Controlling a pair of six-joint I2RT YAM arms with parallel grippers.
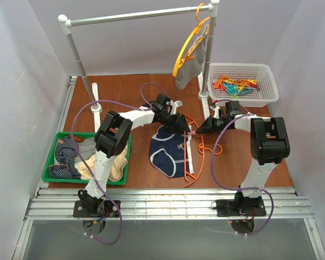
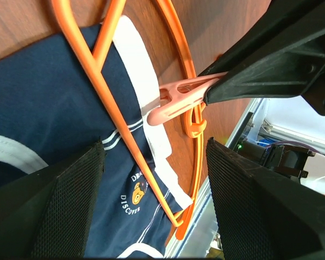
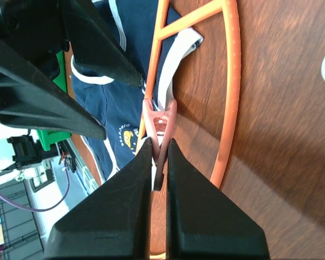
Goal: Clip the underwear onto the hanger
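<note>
Navy underwear [image 1: 168, 154] with white waistband lies flat on the table, an orange hanger [image 1: 203, 162] over it, one bar across the cloth beside the waistband. My right gripper [image 1: 197, 131] is shut on a pink clip [image 2: 179, 103], whose tip is at the waistband near that bar in both wrist views; whether it grips the cloth I cannot tell. My left gripper [image 1: 183, 129] hovers open just above the underwear, its fingers wide apart at the bottom of the left wrist view, nothing held.
A green bin [image 1: 47, 173] of clothes stands left, a white basket [image 1: 265, 86] of clips back right. A rail [image 1: 135, 15] with a yellow hanger [image 1: 181, 51] and grey garment stands at the back. Bare table lies right of the hanger.
</note>
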